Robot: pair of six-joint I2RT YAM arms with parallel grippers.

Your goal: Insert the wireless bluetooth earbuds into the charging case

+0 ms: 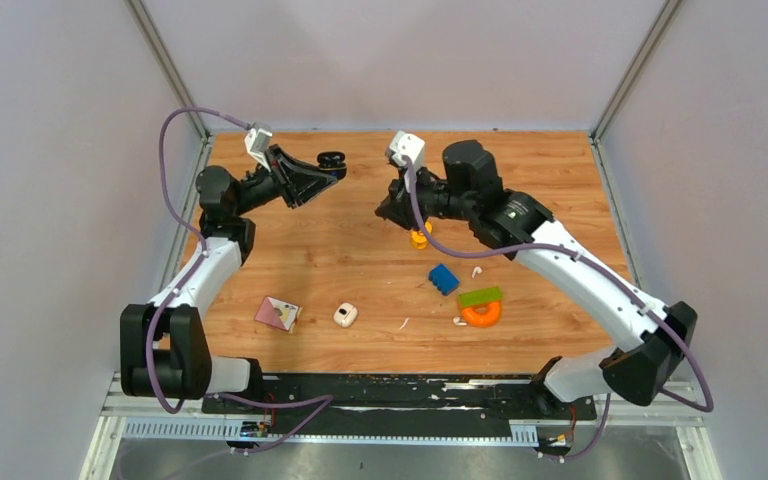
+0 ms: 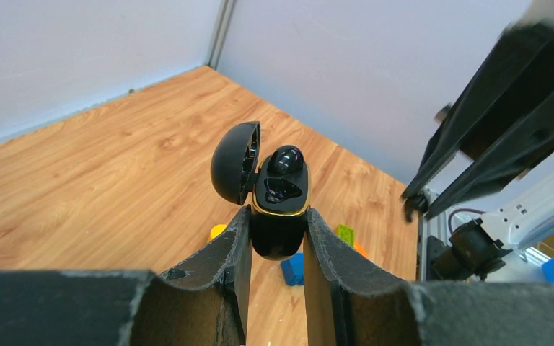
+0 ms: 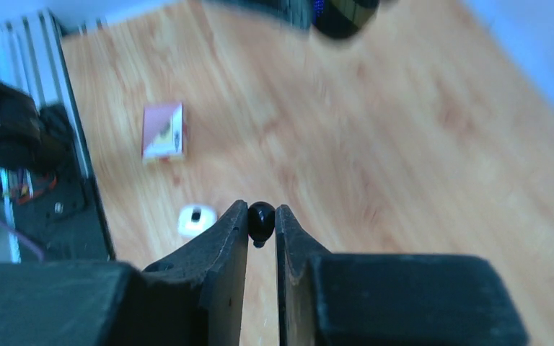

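A black open earbud case (image 1: 331,163) is held above the table in my left gripper (image 1: 310,185), which is shut on it; in the left wrist view its lid (image 2: 234,162) stands up beside a dark glossy earbud (image 2: 286,160). My right gripper (image 1: 390,210) is raised to the right of the case, its fingers shut on a small black earbud (image 3: 261,220) at the tips in the right wrist view. In the left wrist view that gripper is blurred at the right edge, close by.
A white case (image 1: 345,315), a card box (image 1: 278,312), a blue block (image 1: 444,278), green block (image 1: 480,297), orange ring (image 1: 482,315), yellow piece (image 1: 419,238) and small white pieces (image 1: 476,271) lie on the table (image 1: 580,230). The back half is clear.
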